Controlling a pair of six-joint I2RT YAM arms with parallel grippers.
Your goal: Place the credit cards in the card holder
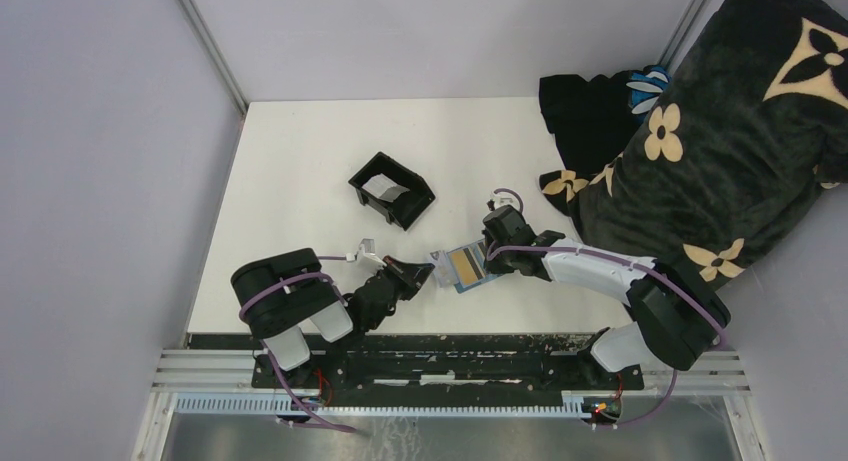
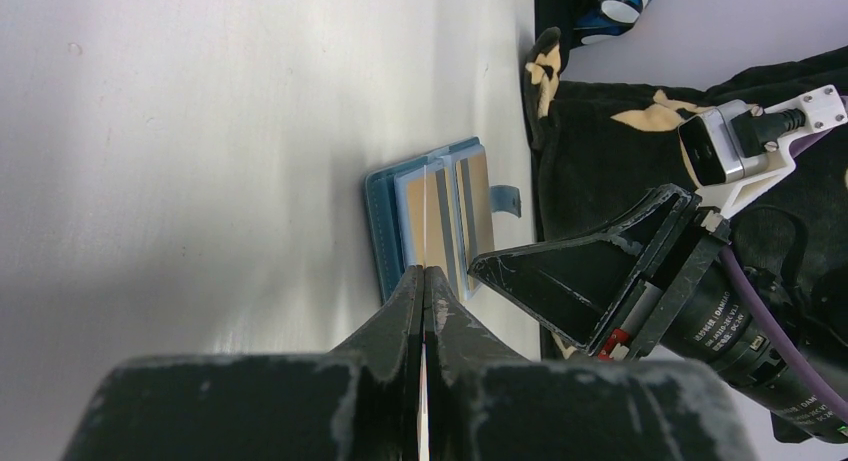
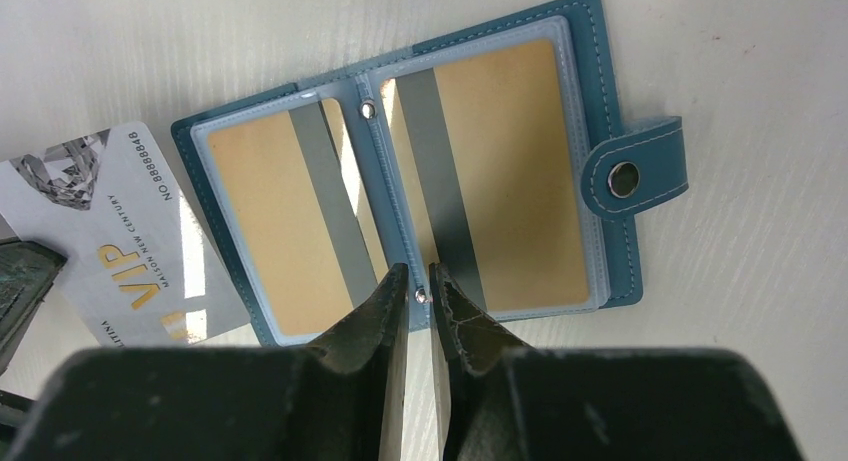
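The blue card holder [image 3: 605,81] lies spread open on the table, each half showing a gold card with a grey stripe behind a clear sleeve. A grey VIP card [image 3: 130,231] is pinched in my left gripper, which is shut on it. Seen edge-on in the left wrist view, the card is a thin pale line. Its edge meets or overlaps the holder's left side, outside the sleeve as far as shows. Over the holder's middle strap stands my right gripper, slightly open, with a narrow empty gap between its fingertips.
A black box [image 1: 420,201] holding white cards [image 1: 385,188] sits behind my left gripper. The holder's clasp tab [image 3: 640,171] sticks out to the right. Dark patterned cloth [image 1: 640,171] covers the table's right side; the back left is clear.
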